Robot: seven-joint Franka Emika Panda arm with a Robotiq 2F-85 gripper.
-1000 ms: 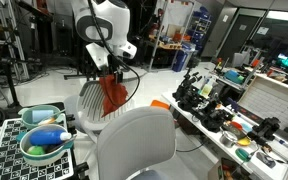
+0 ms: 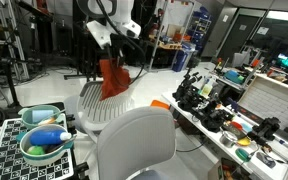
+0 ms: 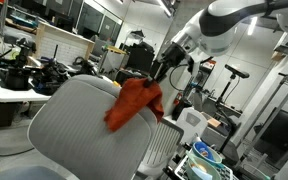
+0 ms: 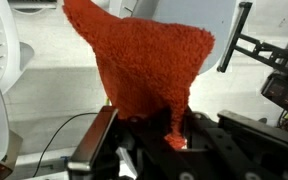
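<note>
A red-orange cloth (image 2: pixel 114 79) hangs from my gripper (image 2: pixel 115 55), in front of a light chair back in exterior view 1. In exterior view 2 the cloth (image 3: pixel 134 101) droops beside the top edge of a grey chair back (image 3: pixel 84 125). Up close in the wrist view, the fuzzy cloth (image 4: pixel 149 60) is bunched between the dark fingers of the gripper, which is shut on it. Much of the floor below is covered by the cloth in that view.
Two chairs stand close by; the nearer chair back (image 2: pixel 136 142) is in the foreground. Bowls with several items (image 2: pixel 46 140) sit at the left. A cluttered table (image 2: pixel 224 110) runs along the right.
The gripper has risen with the cloth, which now hangs higher and straighter above the chair. The chairs have not moved.
</note>
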